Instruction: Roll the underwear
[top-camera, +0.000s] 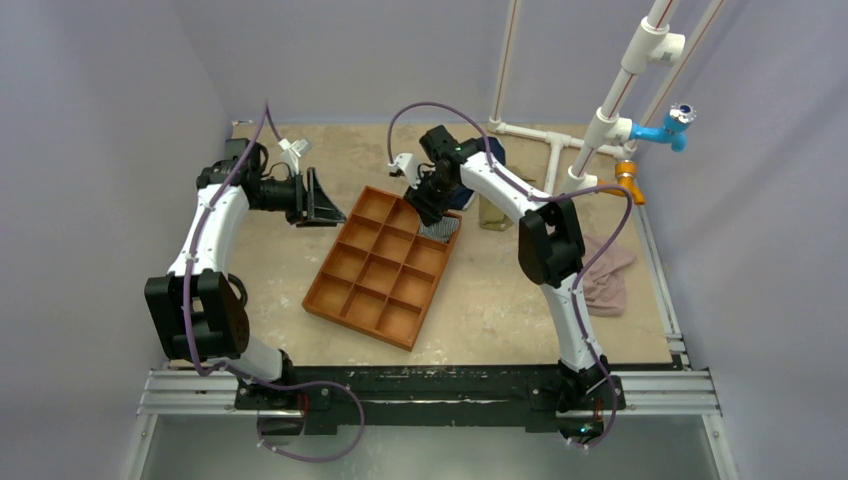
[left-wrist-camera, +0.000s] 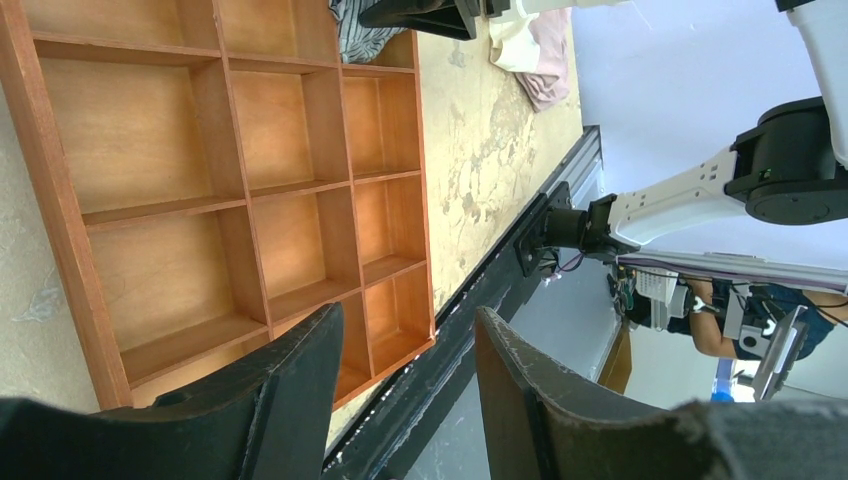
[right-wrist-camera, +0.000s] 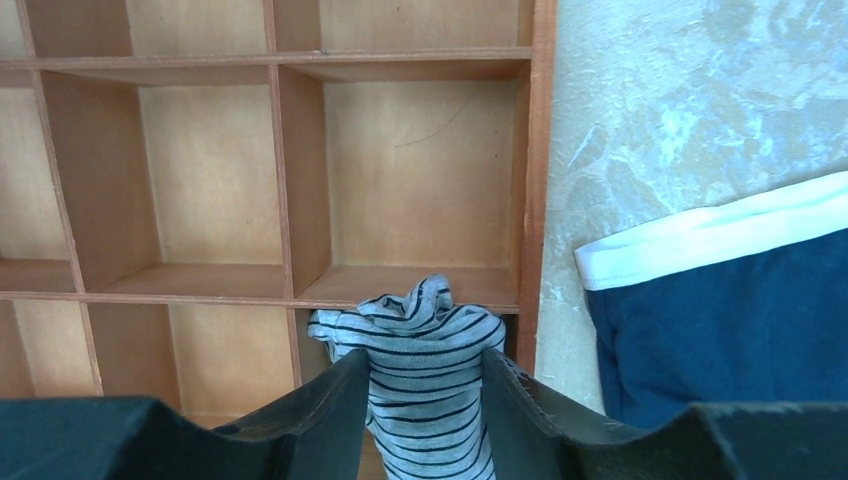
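The grey underwear with dark stripes (right-wrist-camera: 430, 400) lies bunched in the corner compartment of the wooden organizer (top-camera: 352, 325) at its far right end. A small fold of it (right-wrist-camera: 435, 292) rests up against the divider of the neighbouring compartment. My right gripper stands open over that compartment, its fingertips to either side of the cloth; whether they touch it, I cannot tell. In the top view the same cloth (top-camera: 440, 230) shows just in front of the right gripper (top-camera: 426, 212). At the organizer's far left, my left gripper is open and empty.
All other organizer compartments in view are empty. Navy underwear with a white band (right-wrist-camera: 725, 320) lies beside the organizer's far edge. An olive cloth (top-camera: 494, 214) and a pink cloth (top-camera: 605, 278) lie to the right. The front tabletop (top-camera: 510, 310) between the organizer and the pink cloth is clear.
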